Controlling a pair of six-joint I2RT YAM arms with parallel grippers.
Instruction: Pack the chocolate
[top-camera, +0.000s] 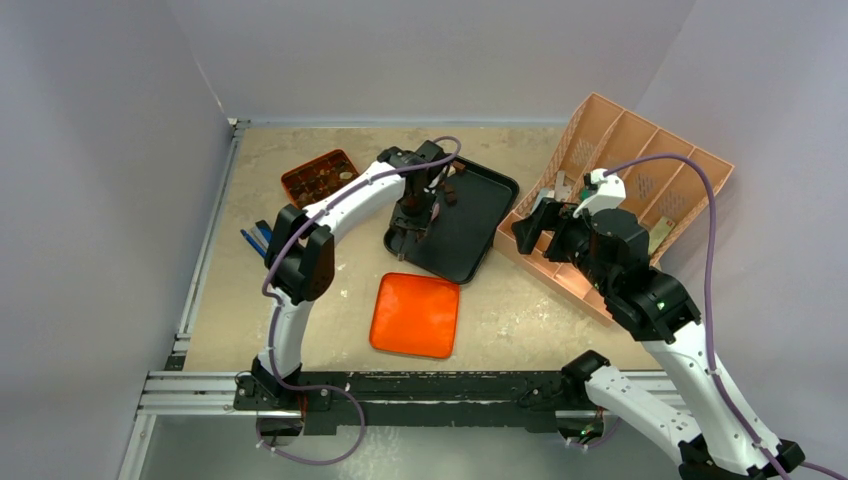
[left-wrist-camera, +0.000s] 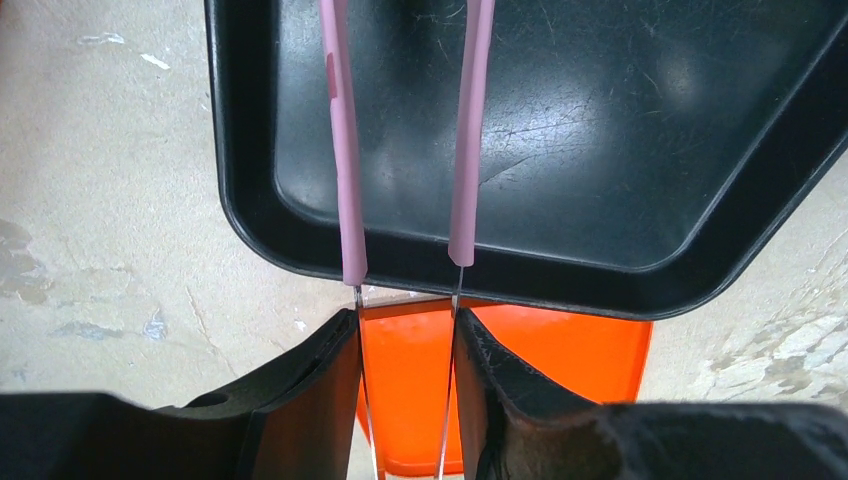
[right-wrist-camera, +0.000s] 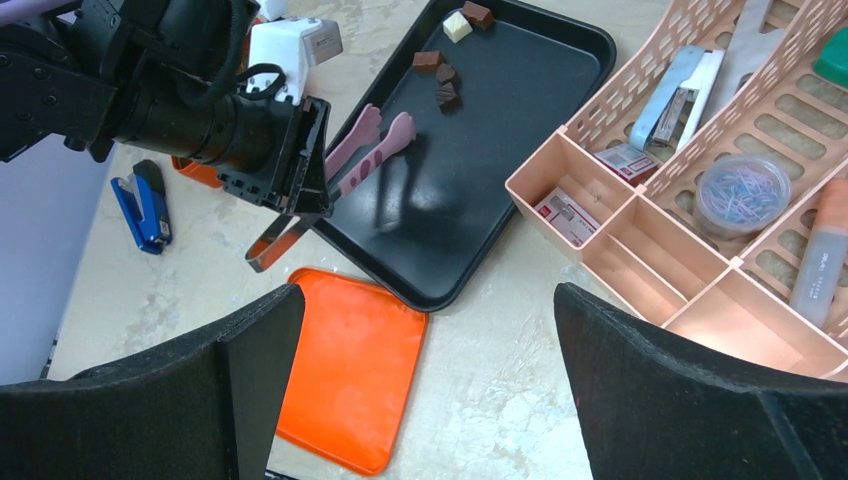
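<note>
Several brown chocolate pieces (right-wrist-camera: 447, 95) and a white one (right-wrist-camera: 456, 26) lie at the back of the black tray (top-camera: 465, 225). My left gripper holds pink-tipped tongs (left-wrist-camera: 470, 150) by their metal handles, the two pink tips apart over the near part of the tray. A red divided box (top-camera: 305, 180) with small pieces stands at the back left, partly behind my left arm in the top view. My right gripper is open and empty, over the pink organizer.
An empty orange tray (top-camera: 414, 315) lies in front of the black tray. The pink organizer (right-wrist-camera: 640, 250) holds stationery at the right. A blue stapler (right-wrist-camera: 142, 208) lies at the left. The table's front left is clear.
</note>
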